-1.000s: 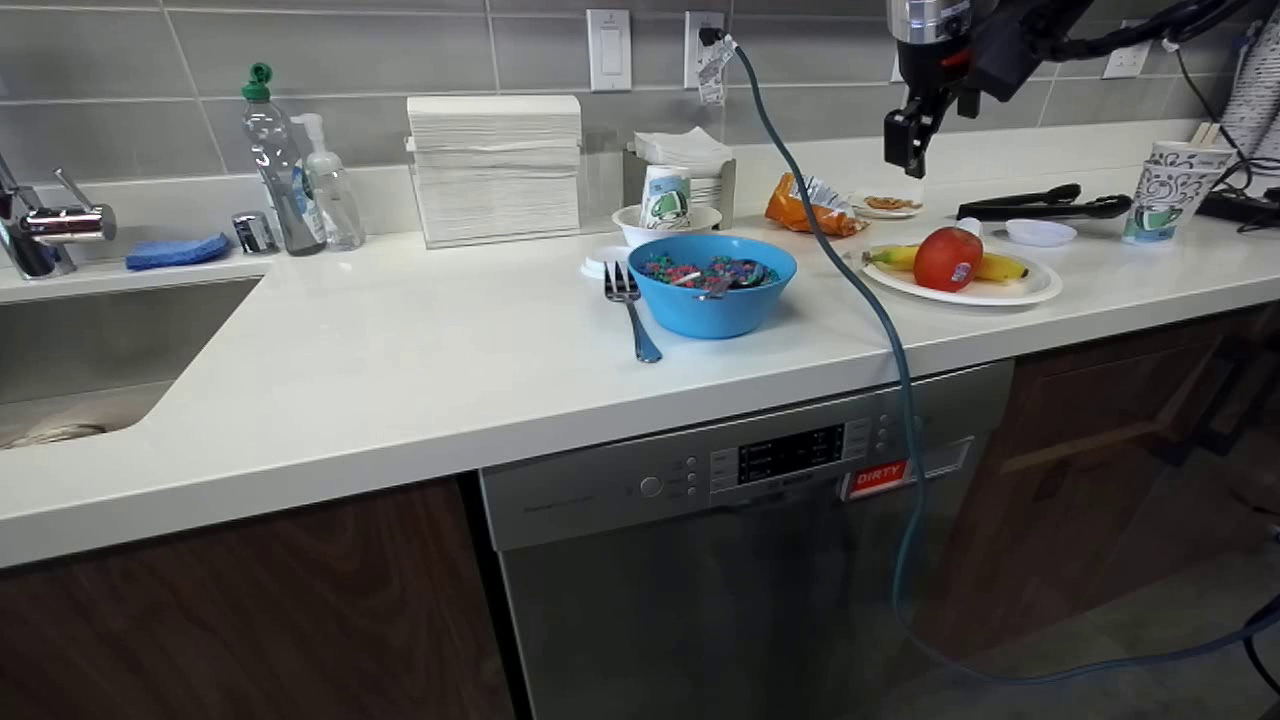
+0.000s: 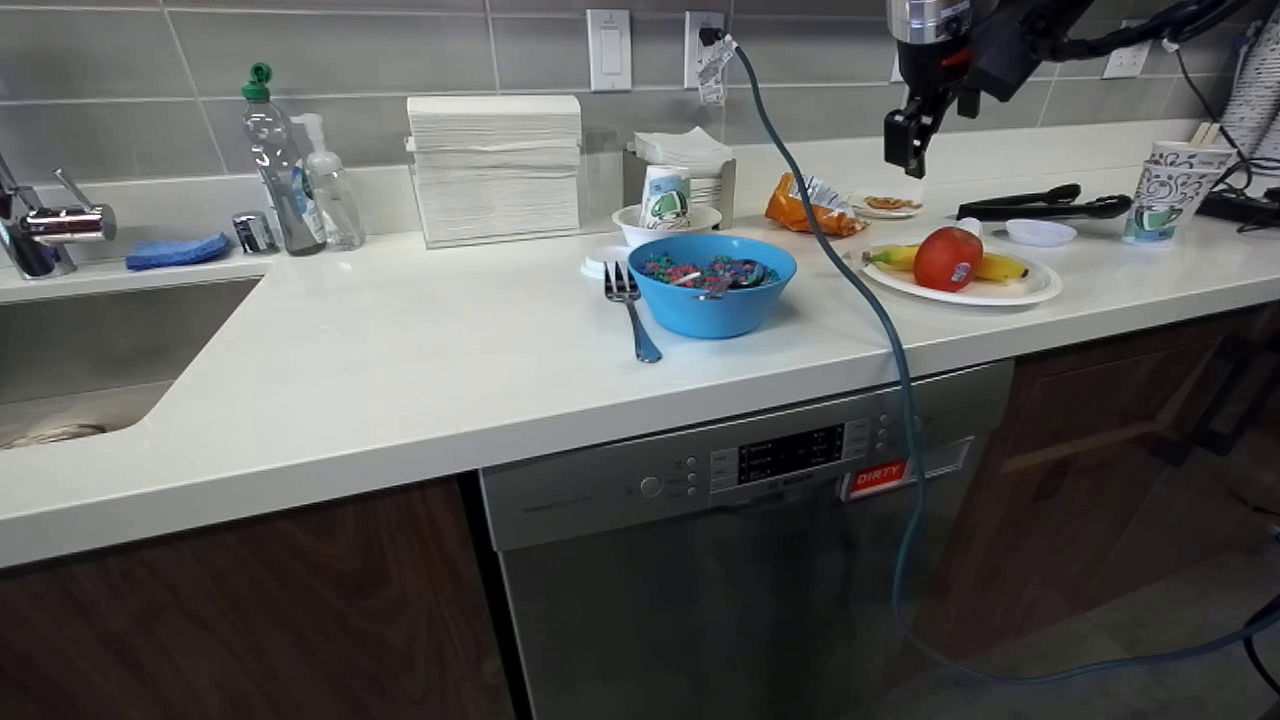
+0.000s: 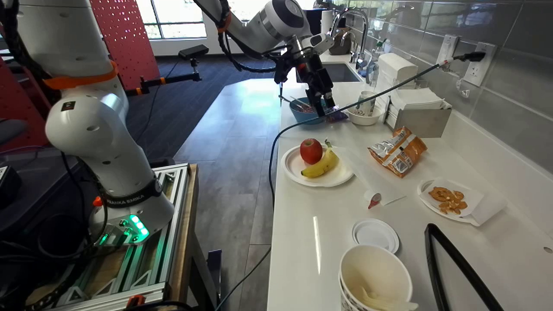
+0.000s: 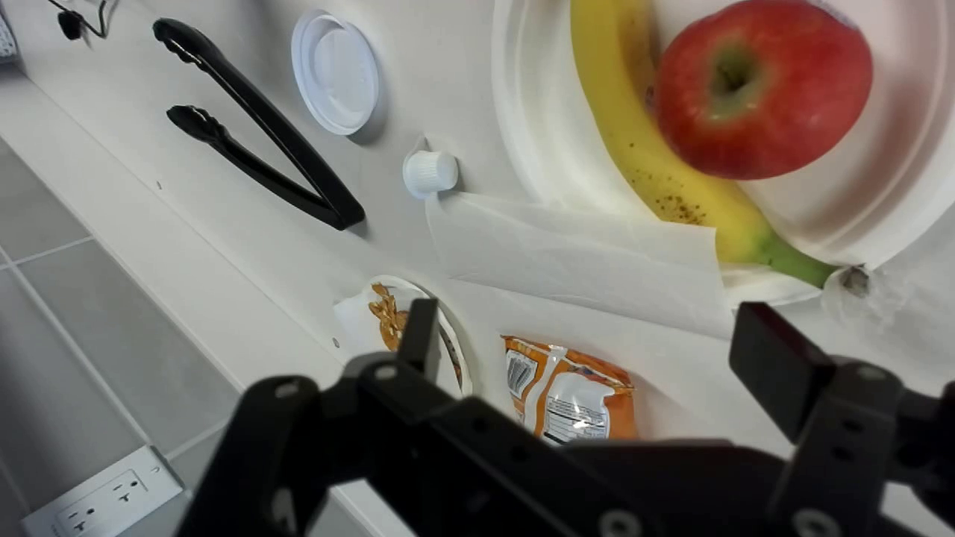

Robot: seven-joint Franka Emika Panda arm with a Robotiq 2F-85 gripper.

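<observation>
My gripper is open in the wrist view, its two fingers wide apart with nothing held between them. It hangs in the air over the counter, also seen from the side as the dark gripper (image 2: 908, 144) in exterior view 1. Below the gap lies an orange snack bag (image 4: 577, 394), partly hidden by the gripper body. A red apple (image 4: 761, 89) and a yellow banana (image 4: 618, 116) share a white plate (image 2: 1041, 288). The small plate of pretzels (image 3: 446, 201) is partly covered by a finger in the wrist view.
Black tongs (image 4: 268, 125), a white lid (image 4: 336, 71) and a white cap (image 4: 430, 171) lie on the counter. A blue bowl (image 2: 708, 314) stands beside a fork (image 2: 636, 314). A blue-grey cable (image 2: 858, 282) crosses the counter from the wall outlet. The counter's left half is mostly clear.
</observation>
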